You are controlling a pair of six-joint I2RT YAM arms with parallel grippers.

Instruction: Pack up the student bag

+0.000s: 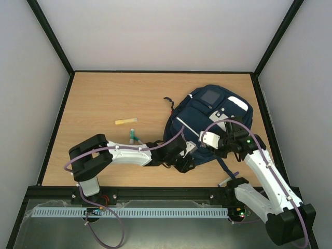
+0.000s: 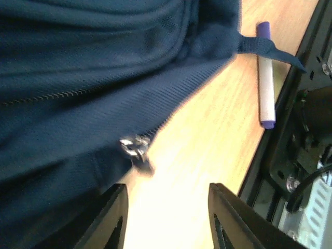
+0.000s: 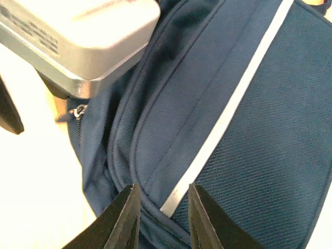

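A dark blue backpack [image 1: 207, 110] with white trim lies flat on the right half of the table. My left gripper hangs at the bag's near edge, its fingers apart with bare table between them. Just ahead of those fingers is a metal zipper pull [image 2: 136, 148] on the bag's edge. My right gripper is over the bag's fabric, fingers parted, with cloth and a white strip [image 3: 210, 148] showing beyond the gap. Whether its tips touch the cloth cannot be told.
On the table's left lie a yellow stick-like item [image 1: 126, 121] and a small green-and-white tube [image 1: 132, 136], partly behind my left arm. A white marker with purple ends [image 2: 265, 78] lies by the front edge. The far left is clear.
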